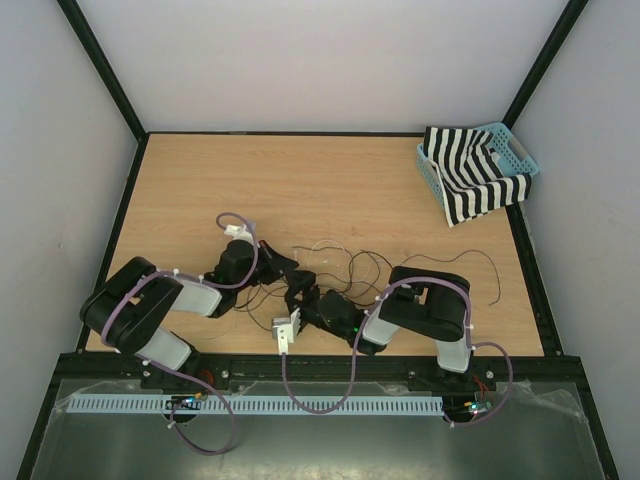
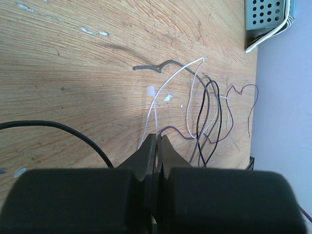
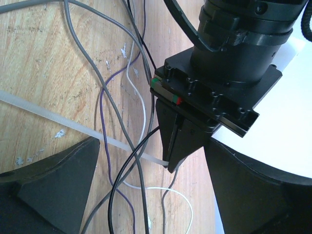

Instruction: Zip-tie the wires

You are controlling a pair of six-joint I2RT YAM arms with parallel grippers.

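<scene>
My left gripper is shut on a thin white zip tie, whose small square head stands up beyond the fingertips. In the right wrist view, the zip tie runs as a pale strip across the wires to the left gripper's tips. Open around this spot, my right gripper has one finger on either side of the picture; wires and strip cross the gap, ungripped. Loose grey, black, purple and white wires lie tangled on the table. From above, the arms hide much of the bundle.
A blue basket with a striped cloth stands at the back right. One long wire trails off to the right. The back of the wooden table is otherwise bare. Both grippers are very close together.
</scene>
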